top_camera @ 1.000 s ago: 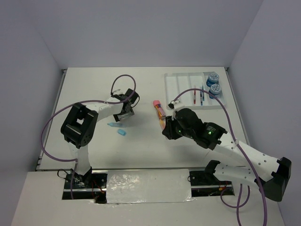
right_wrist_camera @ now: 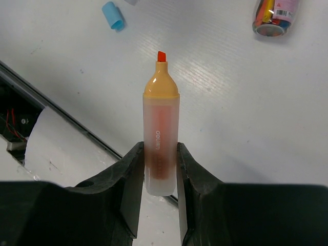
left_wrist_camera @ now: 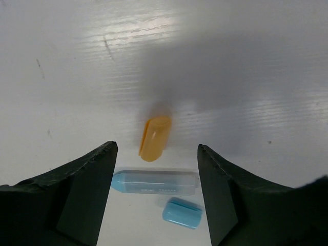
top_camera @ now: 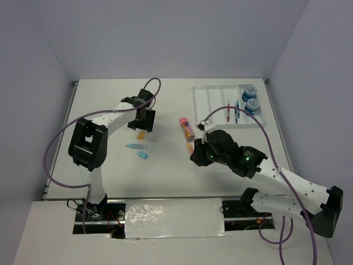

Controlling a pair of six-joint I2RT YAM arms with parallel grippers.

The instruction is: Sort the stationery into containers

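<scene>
The orange marker (right_wrist_camera: 161, 123) stands tip-up in the right wrist view, uncapped. My right gripper is shut on its pale barrel, above the table. In the left wrist view, an orange cap (left_wrist_camera: 155, 137) lies on the table, below and between the parted fingers of my open left gripper. Nothing is held there. Beside it lie a light blue marker (left_wrist_camera: 155, 182) and a separate blue cap (left_wrist_camera: 182, 213). A pink-lidded clear container (top_camera: 187, 128) of coloured sticks lies on its side near the table's middle.
At the back right, a white divided tray (top_camera: 209, 104) holds a red pen (top_camera: 228, 114), blue pens (top_camera: 237, 113) and two blue-and-white jars (top_camera: 252, 106). Purple cables loop over both arms. The table's front middle is clear.
My left gripper has risen and drawn back from the orange cap and blue marker, uncovering the cap in the top view. The right arm has stayed almost still, holding the orange marker.
</scene>
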